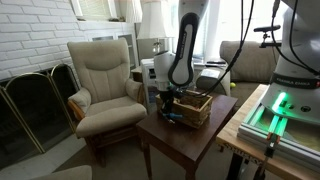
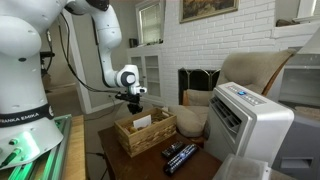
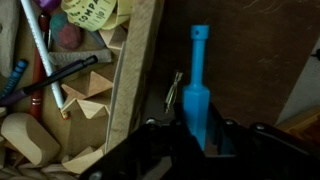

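Observation:
A blue tool-like object (image 3: 198, 95) stands out from my gripper in the wrist view, with the fingers shut on it over the dark table, just outside the box wall (image 3: 135, 70). In exterior view 1 my gripper (image 1: 168, 104) is low at the near left side of the box (image 1: 196, 116), and a bit of blue shows beneath it. Whether the blue object touches the table cannot be told. Exterior view 2 has the gripper (image 2: 134, 104) behind the box (image 2: 140, 141), its lower part and the blue object hidden.
Inside the box are pens, wooden pieces (image 3: 90, 95) and other small items. A small metallic piece (image 3: 173, 91) lies on the table beside the box. Dark objects (image 2: 180, 158) and a white appliance (image 2: 245, 118) stand on the box's other side.

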